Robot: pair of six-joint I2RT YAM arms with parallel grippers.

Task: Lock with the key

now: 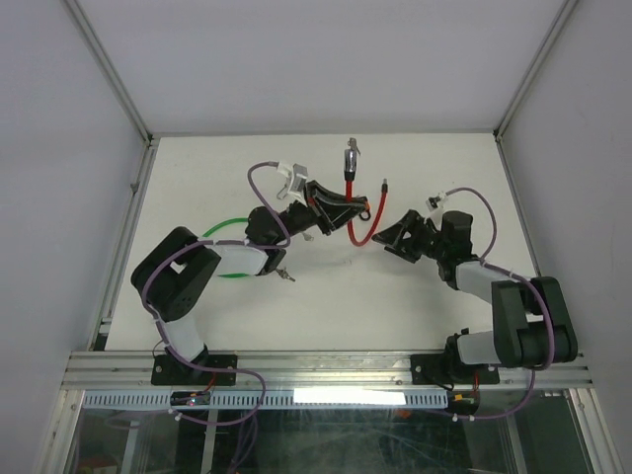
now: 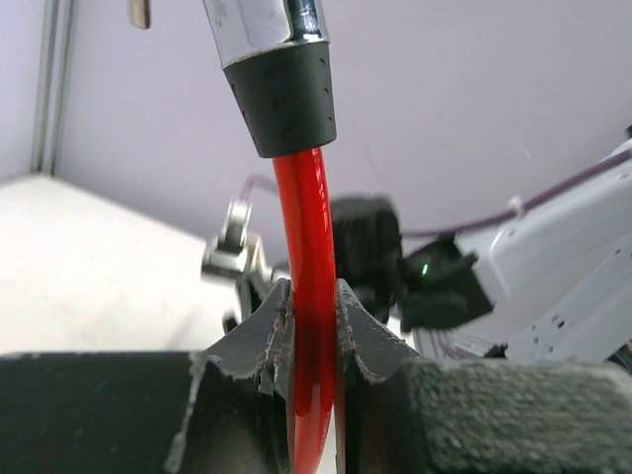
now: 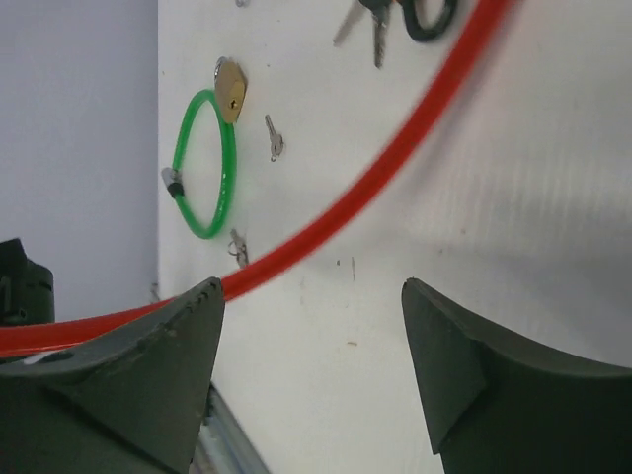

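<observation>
A red cable lock (image 1: pixel 349 186) hangs in a U, its silver head (image 1: pixel 351 158) up and its thin metal-tipped end (image 1: pixel 384 185) free to the right. My left gripper (image 1: pixel 357 206) is shut on the cable below the head; the left wrist view shows the red cable (image 2: pixel 308 222) between its fingers under a black collar (image 2: pixel 286 104). To the right stands my right gripper (image 1: pixel 385 240), fingers apart. In the right wrist view the cable (image 3: pixel 370 183) crosses near its left finger (image 3: pixel 173 360), not gripped. Keys (image 3: pixel 379 38) and an orange padlock with a dark shackle lie on the table.
A green cable lock (image 3: pixel 227 173) and brass padlock (image 3: pixel 230 91) lie on the white table (image 1: pixel 395 306). A silver key (image 3: pixel 275 138) and another small key set (image 3: pixel 238 249) lie nearby. The front middle of the table is clear.
</observation>
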